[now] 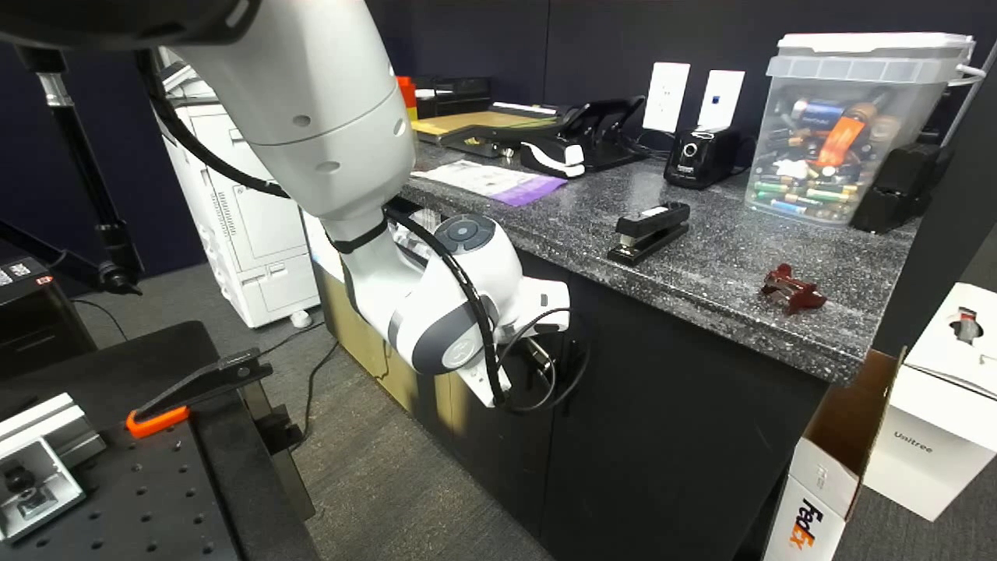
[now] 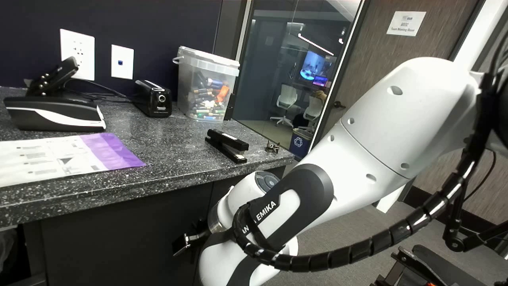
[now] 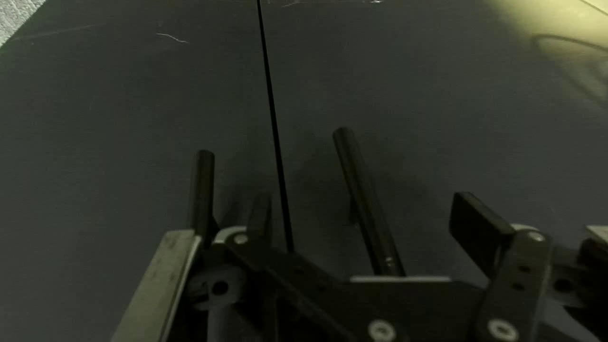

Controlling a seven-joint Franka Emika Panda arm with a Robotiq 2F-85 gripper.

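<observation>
Two dark bar handles stand out from the dark cabinet doors [image 3: 142, 125], one on each side of the seam between them. My gripper is open in front of the doors. In the wrist view, the right-hand bar handle [image 3: 365, 199] appears in the gap between the fingers, with visible room on both sides. The left-hand bar handle [image 3: 202, 185] lies outside the left finger [image 3: 260, 219]. Whether any finger touches a handle cannot be told. Exterior view 1 has the gripper mostly hidden by the wrist and cables; exterior view 2 shows it below the speckled countertop [image 2: 157, 174].
The arm reaches down in front of the counter edge. On top are a black stapler [image 1: 649, 231], a dark red clip-like object [image 1: 792, 288] and a clear battery bucket [image 1: 841, 140]. Cables loop around the wrist. Open boxes [image 1: 813, 505] stand at the right; a black bench [image 1: 121, 477] is at the left.
</observation>
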